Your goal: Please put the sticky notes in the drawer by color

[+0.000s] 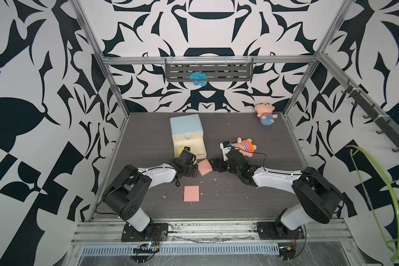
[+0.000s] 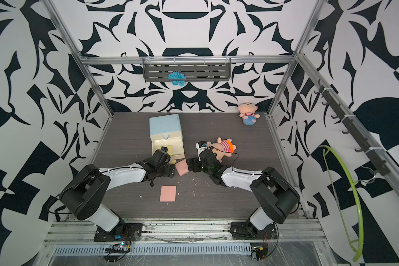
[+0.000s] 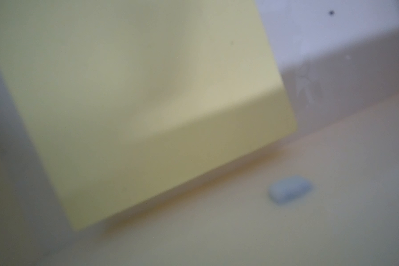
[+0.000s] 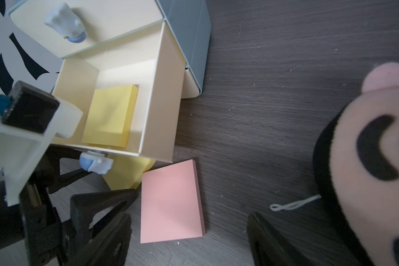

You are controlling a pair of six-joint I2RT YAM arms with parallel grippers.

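Observation:
A blue-topped cabinet (image 1: 184,124) has its cream drawer (image 4: 164,93) pulled out. Inside the drawer lies one yellow sticky-note pad (image 4: 108,115). A second yellow pad (image 4: 128,172) shows below the drawer front, partly covered by it. My left gripper (image 1: 195,170) is beside that lower pad, its fingers (image 4: 115,198) spread apart. One pink pad (image 4: 170,201) lies on the table just in front of the drawer; another pink pad (image 1: 191,193) lies nearer the table front. My right gripper is open at the first pink pad's right, holding nothing.
Close behind my right gripper lies a plush toy (image 1: 245,146) with a striped top and orange shorts. Another plush (image 1: 266,114) sits at the far right corner. My two grippers are close together. Free table lies at the back right and front right.

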